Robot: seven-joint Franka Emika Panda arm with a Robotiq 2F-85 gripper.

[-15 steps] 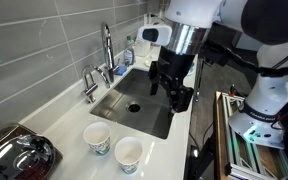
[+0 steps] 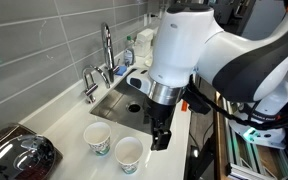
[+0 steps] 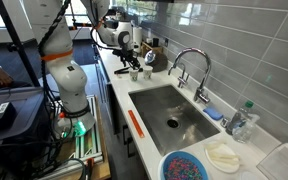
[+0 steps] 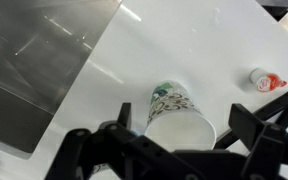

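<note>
Two white patterned cups stand on the white counter, in front of the sink in exterior view 1: a rear cup (image 2: pixel 98 138) and a front cup (image 2: pixel 129 154). Both are upright, and their rims do not touch. My gripper (image 2: pixel 158 136) is above the counter, just to the right of the front cup and close to it. In the wrist view one patterned cup (image 4: pixel 180 125) shows between the spread fingers and beyond them, its lower part covered by the gripper body. The gripper is open and holds nothing.
The steel sink (image 3: pixel 174 120) and tall faucet (image 3: pixel 189 60) lie beside the cups. A small red-and-white bottle (image 4: pixel 267 79) stands on the counter. Far along are a blue bowl (image 3: pixel 184 166) and a plate (image 3: pixel 222 155). A metal pot (image 2: pixel 22 155) is at the left.
In exterior view 1 my arm has come lower and to the left, bringing the gripper from over the sink edge to beside the front cup. The cups have not moved.
</note>
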